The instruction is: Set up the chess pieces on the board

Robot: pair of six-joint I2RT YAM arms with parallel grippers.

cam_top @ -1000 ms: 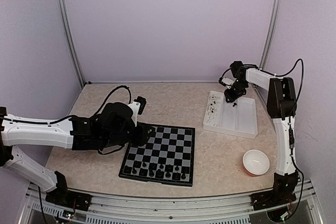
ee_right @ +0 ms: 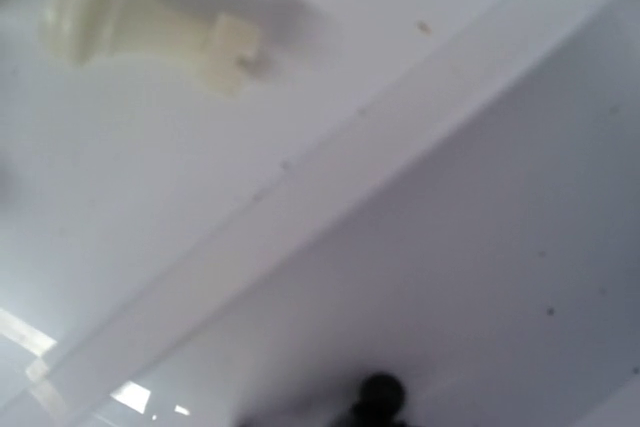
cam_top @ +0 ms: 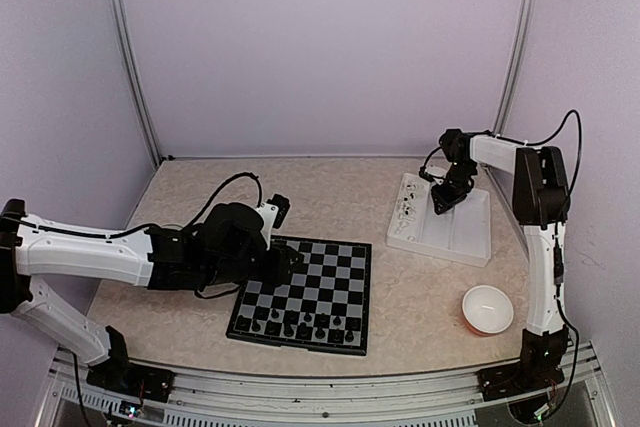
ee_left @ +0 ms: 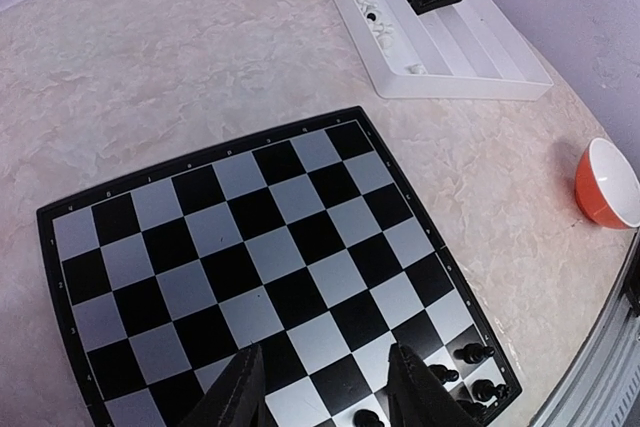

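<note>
The chessboard (cam_top: 310, 282) lies left of the table's middle, several black pieces (cam_top: 320, 332) standing along its near edge. Over its left side hovers my left gripper, fingers apart and nothing between them. My right gripper (cam_top: 441, 207) is low over the white tray (cam_top: 440, 253), at the middle compartment; its fingers do not show clearly. In the right wrist view a black piece (ee_right: 380, 399) shows at the bottom edge, and a white rook (ee_right: 140, 22) lies on its side across the divider. Several white pieces (cam_top: 405, 209) fill the tray's left compartment.
A bowl (cam_top: 487, 308), white inside and orange outside, stands at the right, in front of the tray. Bare table lies behind the board and between board and tray. The tray's raised walls and dividers (ee_right: 330, 172) surround the right gripper.
My right gripper has come forward and lower in the tray, now covering the spot where a dark piece showed in the middle compartment. The left arm has shifted slightly right over the board.
</note>
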